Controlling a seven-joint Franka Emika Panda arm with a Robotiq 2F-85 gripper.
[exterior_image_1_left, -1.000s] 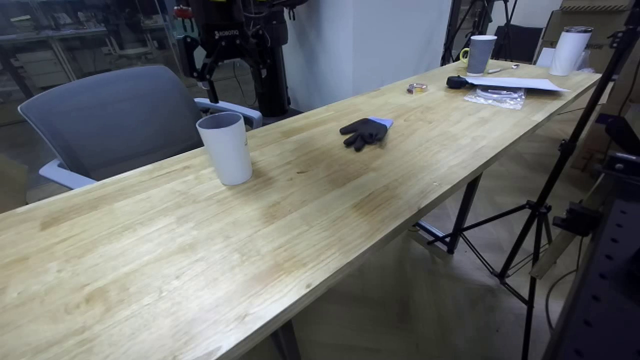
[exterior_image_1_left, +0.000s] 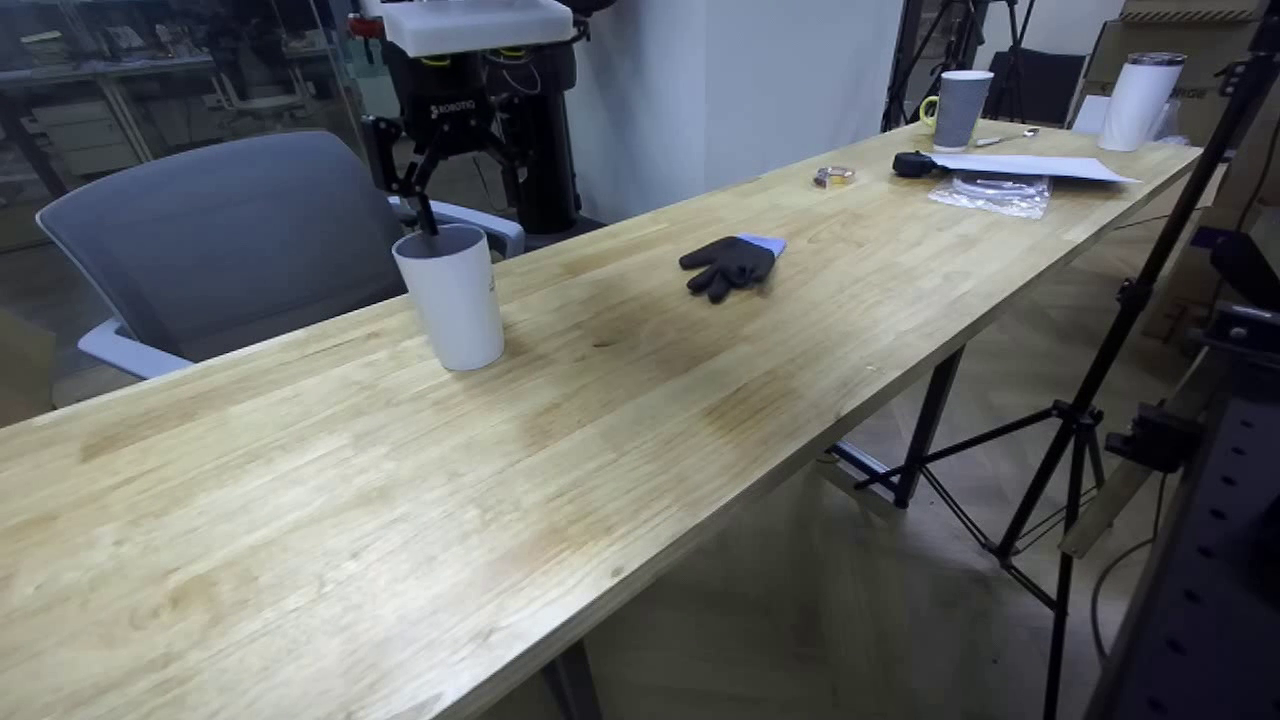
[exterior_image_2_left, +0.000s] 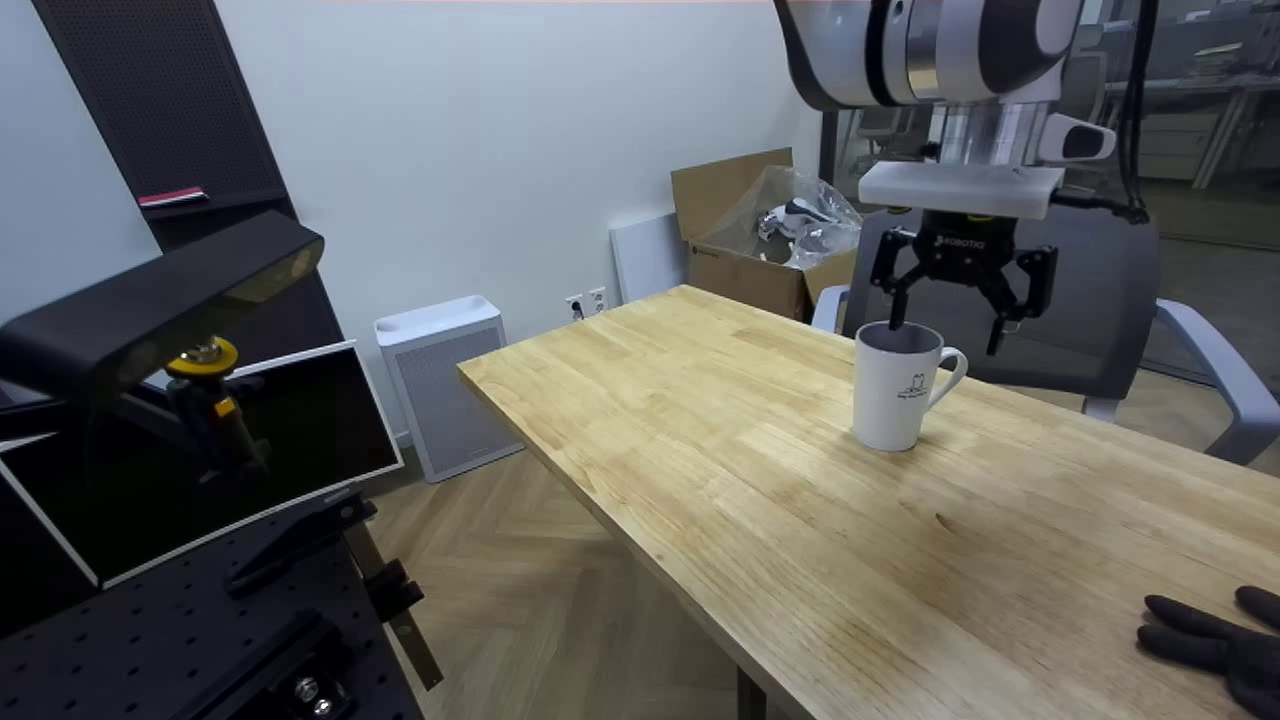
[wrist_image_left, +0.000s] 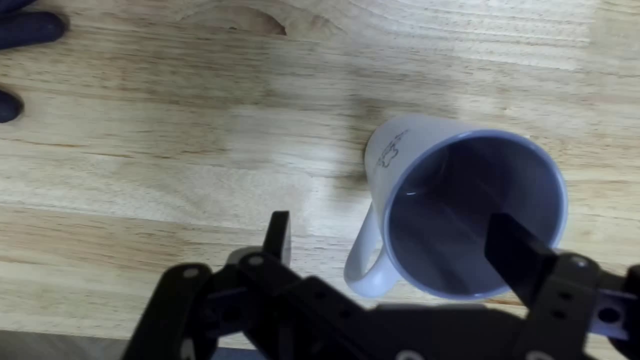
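A white mug (exterior_image_1_left: 453, 306) with a grey inside stands upright on the wooden table, near the edge by the chair. Its handle (exterior_image_2_left: 948, 377) and a small dark print show in exterior view 2. Above it, my gripper (exterior_image_2_left: 947, 331) points down with its fingers wide apart and nothing clasped. One fingertip (wrist_image_left: 510, 246) overlaps the mug's mouth in the wrist view; how far it reaches inside, if at all, I cannot tell. The other fingertip (wrist_image_left: 277, 235) is outside the mug, beyond the handle side. In exterior view 1 the gripper (exterior_image_1_left: 471, 214) partly blends with the dark background.
A black glove (exterior_image_1_left: 729, 264) lies farther along the table. Beyond it are a tape roll (exterior_image_1_left: 834, 176), papers (exterior_image_1_left: 1032, 166), a grey cup (exterior_image_1_left: 961, 110) and a white tumbler (exterior_image_1_left: 1141, 103). A chair (exterior_image_1_left: 240, 240) stands close behind the mug. The table's front stretch is bare.
My gripper has come down, so one fingertip now overlaps the mug's mouth in exterior view 1, where it was above the rim before. The mug and glove have not moved.
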